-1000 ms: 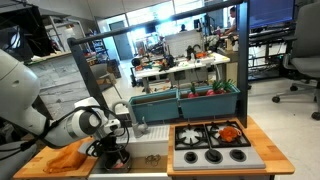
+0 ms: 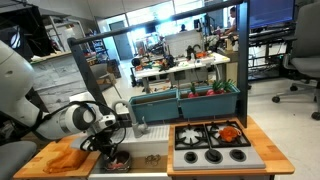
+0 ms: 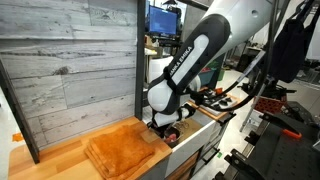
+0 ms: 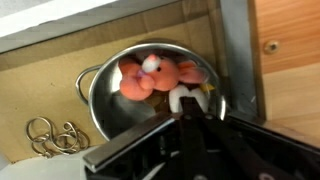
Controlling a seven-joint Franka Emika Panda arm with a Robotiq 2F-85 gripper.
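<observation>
A round metal pot (image 4: 108, 120) with loop handles lies below my gripper in the wrist view. Inside the pot are soft-looking orange-red toys (image 4: 135, 85) and a white piece (image 4: 187, 98) close to the fingertips. My black gripper is shut, and the white piece is held at its fingertips. In exterior view 1 the pot (image 2: 121, 161) sits in a compartment at the counter's left, with the gripper over it. The arm partly hides it in exterior view 2.
Metal rings (image 4: 52, 137) lie on the brown surface beside the pot. An orange cloth (image 3: 115, 150) rests on the wooden counter. A stove (image 2: 212, 145) with an orange-red item on it stands to the right, a blue rack (image 2: 185, 107) behind.
Over the last second the arm has shifted slightly up in exterior view 1. The gripper stays over the pot; the stove and cloth look unmoved.
</observation>
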